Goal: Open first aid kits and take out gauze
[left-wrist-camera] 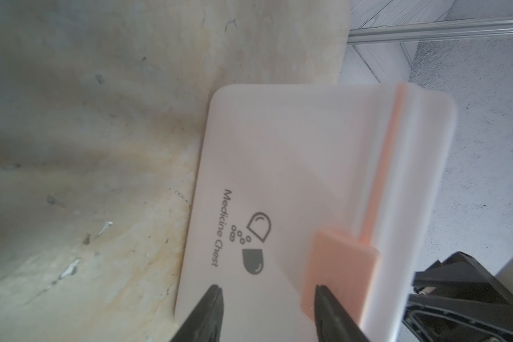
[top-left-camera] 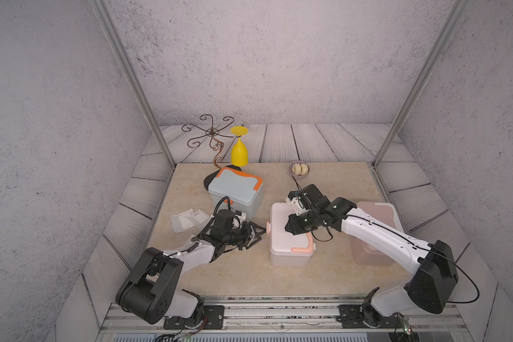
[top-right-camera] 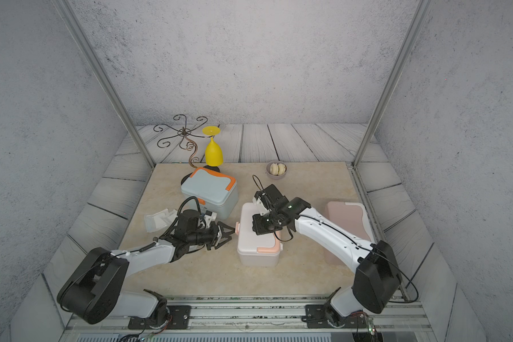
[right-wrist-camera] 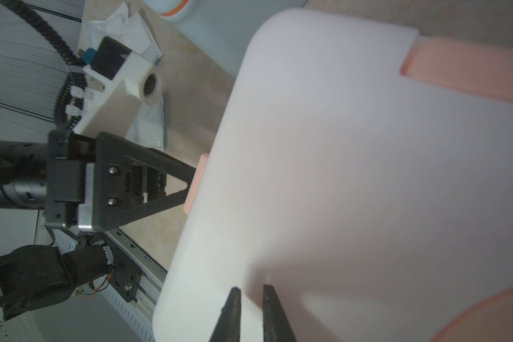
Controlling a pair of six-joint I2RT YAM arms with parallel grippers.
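A white medicine chest (top-left-camera: 286,250) with peach trim stands at the front middle, lid down. My left gripper is part open at its left side, beside the peach latch (left-wrist-camera: 339,279), nothing seen between its fingers. My right gripper sits over the lid with its fingertips close together; what, if anything, it grips is unclear. A blue kit (top-left-camera: 235,188) with orange trim stands behind left, and a pink kit (top-left-camera: 376,256) stands at the right. White packets (top-left-camera: 183,221), possibly gauze, lie at the left.
A yellow upturned goblet (top-left-camera: 239,152) and a scrolled metal stand (top-left-camera: 212,132) are at the back left. A bowl (top-left-camera: 299,169) with pale items sits at the back. The front left of the table is fairly clear.
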